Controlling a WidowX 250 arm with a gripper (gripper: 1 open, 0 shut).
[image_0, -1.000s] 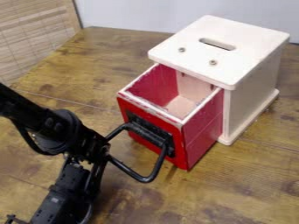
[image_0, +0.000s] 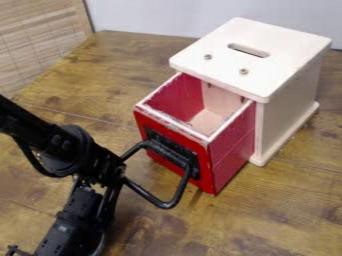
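A white wooden box (image_0: 287, 110) with a slot and two studs on top stands on the table. Its red drawer (image_0: 227, 160) is pulled out toward the front left, with a pale, empty-looking interior. My black gripper (image_0: 171, 158) reaches from the left to the drawer's front, its fingertips at a dark part there, likely a handle, which they largely hide. Whether the fingers are closed on it is unclear.
The wooden table (image_0: 274, 215) is clear to the front right and back left. A white wall is behind, with a slatted light panel (image_0: 34, 45) at the upper left.
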